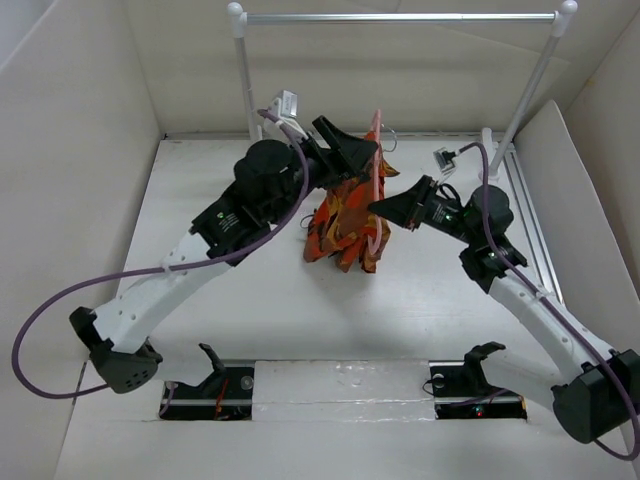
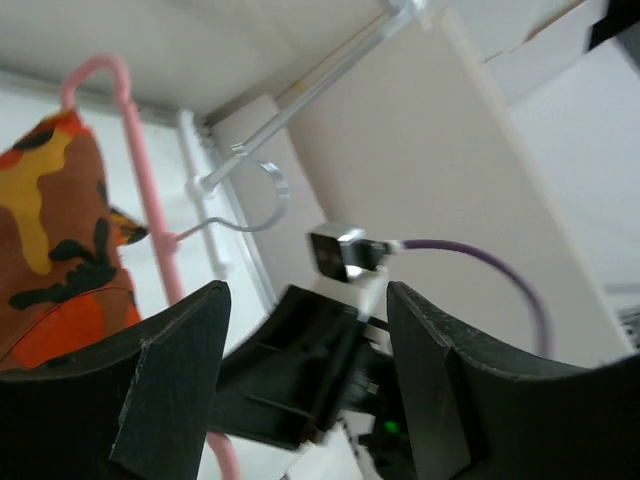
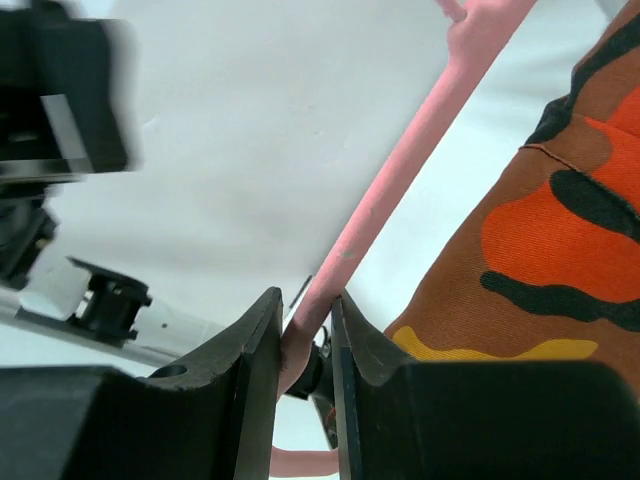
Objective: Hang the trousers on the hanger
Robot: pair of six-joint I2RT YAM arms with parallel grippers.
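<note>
The pink hanger [image 1: 378,185] is held on end, its bar nearly upright in the top view, with the metal hook [image 2: 278,195] sticking out to the right. My right gripper [image 1: 374,208] is shut on the pink bar [image 3: 385,195]. Orange, brown and black camouflage trousers [image 1: 340,222] hang bunched mostly left of the bar, and a small part shows to its right; how they pass through the hanger is hidden. Near the hanger's upper part, my left gripper [image 1: 372,160] has its fingers [image 2: 180,365] apart, no cloth between them.
A metal rail [image 1: 400,18] on white posts spans the back of the booth. White floor [image 1: 450,310] lies clear in front of the trousers. My two arms are close together around the hanger, leaving little room between them.
</note>
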